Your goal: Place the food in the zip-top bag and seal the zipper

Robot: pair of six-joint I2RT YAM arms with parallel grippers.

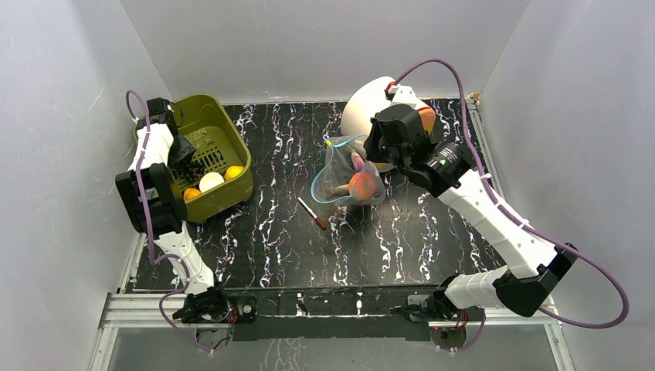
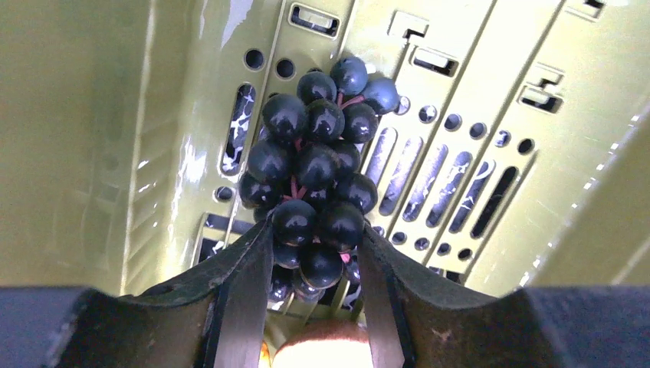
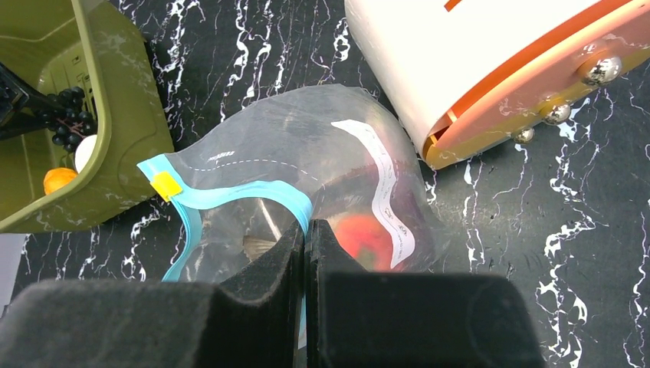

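Note:
Down in the green basket (image 1: 224,201) my left gripper is at a bunch of dark grapes (image 2: 314,169), its fingertips on either side of the lower berries; whether it grips them is unclear. A white round item (image 1: 211,182) and oranges (image 1: 233,172) share the basket. The zip bag (image 1: 336,170), with blue zipper (image 3: 238,192) and yellow slider (image 3: 166,185), holds a red-orange round item (image 1: 361,185) and other food. My right gripper is shut at the bag's rim.
A white and orange bread-box-like container (image 1: 363,104) stands behind the bag. A marker or knife (image 1: 311,212) lies on the marble surface between basket and bag. The front of the surface is clear.

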